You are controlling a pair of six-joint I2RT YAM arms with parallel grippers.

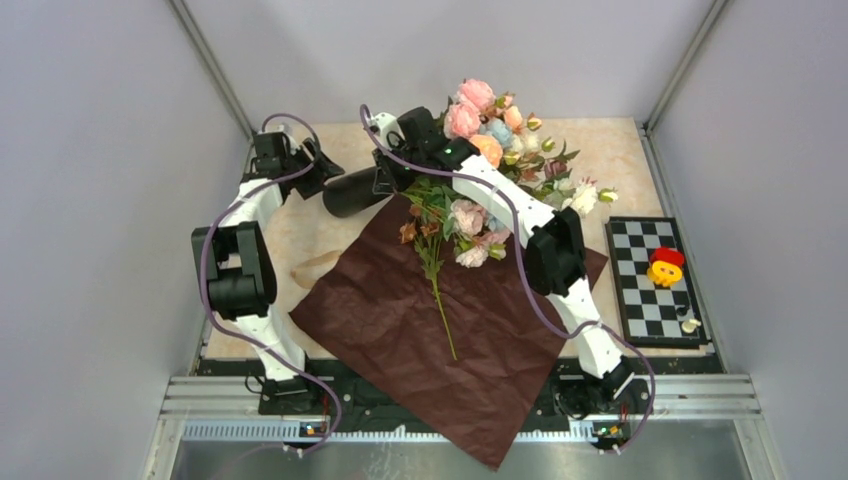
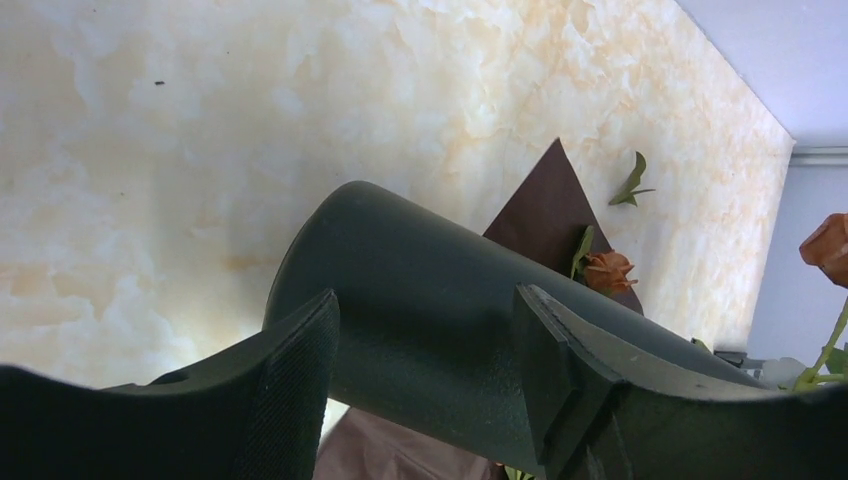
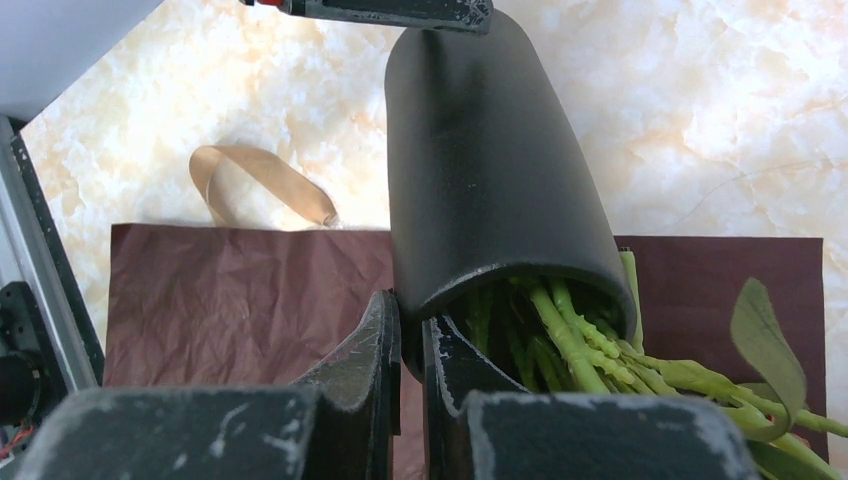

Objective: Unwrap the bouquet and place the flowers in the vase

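The dark vase (image 1: 352, 190) is tilted on its side above the table, mouth toward the bouquet. On its rim my right gripper is shut, one finger inside the mouth and one outside. Green stems (image 3: 565, 335) run into that mouth, and the pink, peach and blue flowers (image 1: 468, 118) fan out to the right. At the closed end, my left gripper is open, its fingers apart over the vase wall in the left wrist view. Whether they touch the wall, I cannot tell. One stem (image 1: 445, 315) lies on the brown paper (image 1: 380, 310).
A tan ribbon (image 3: 265, 175) rests by the paper's edge. The chessboard (image 1: 640, 310), with red and yellow toys (image 1: 665, 268), is at the right. A loose leaf (image 2: 628, 182) and an orange flower (image 2: 608, 270) lie near the vase. The table's left side is mostly bare.
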